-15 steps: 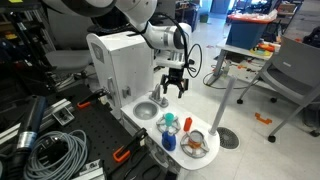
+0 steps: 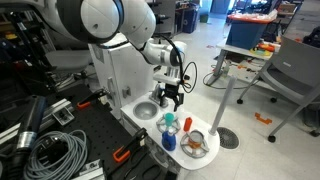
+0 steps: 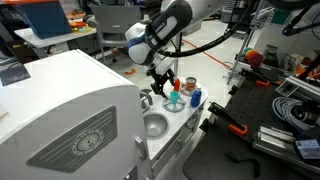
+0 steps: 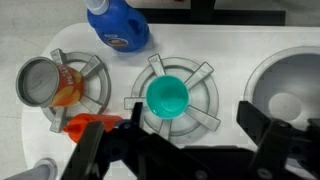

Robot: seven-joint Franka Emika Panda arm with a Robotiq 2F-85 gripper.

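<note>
A teal cup [image 4: 168, 97] sits on a round grey burner [image 4: 206, 120] in the middle of the wrist view. My gripper is open above the white counter, its black fingers [image 4: 83, 152] wide apart and nothing held between them. In exterior view 1 the gripper [image 2: 169, 91] hangs behind the cup, clear of it. To the left in the wrist view, a tin can [image 4: 40, 82] rests on a second burner. A red-orange bottle [image 4: 84, 126] lies or stands beside that burner; which one I cannot tell.
A blue bottle [image 4: 118, 25] is close to the counter's edge. The round sink bowl [image 4: 290, 88] lies left of the cup, with a grey faucet [image 3: 146, 97] near it. A tall white cabinet [image 3: 75, 110] flanks the counter. Bare counter [image 2: 208, 100] is free behind the burners.
The arm's wrist and gripper have shifted left and slightly lower in exterior view 1. The cup, bottles and can have not moved.
</note>
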